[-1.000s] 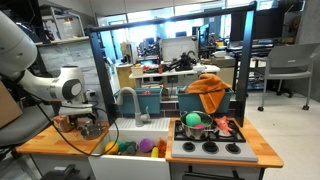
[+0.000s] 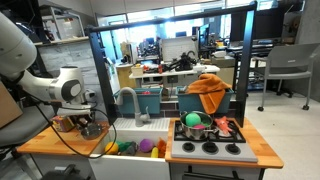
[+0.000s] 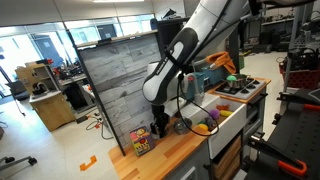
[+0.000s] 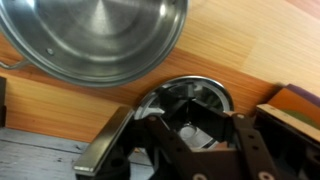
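In the wrist view my gripper stands part open, its two fingers apart on either side of a round, shiny metal lid or dish (image 4: 215, 95) with a dark middle. The lower part of this round thing is covered by the gripper. Whether the fingers touch it cannot be told. Beside it, at the upper left, is a wide metal pot (image 4: 100, 35) with its inside facing up. From outside, the gripper (image 3: 158, 129) points down low over the wooden counter, just left of the metal pot (image 3: 182, 126).
A small colourful box stands on the counter close to the gripper. A sink (image 2: 135, 165) with colourful items lies right of it, behind it a faucet (image 2: 131, 103). Farther right are the stove (image 2: 213, 151) and a pot with green contents (image 2: 195, 121).
The arm has shifted only slightly over the left counter. The pot, sink and stove look unchanged.
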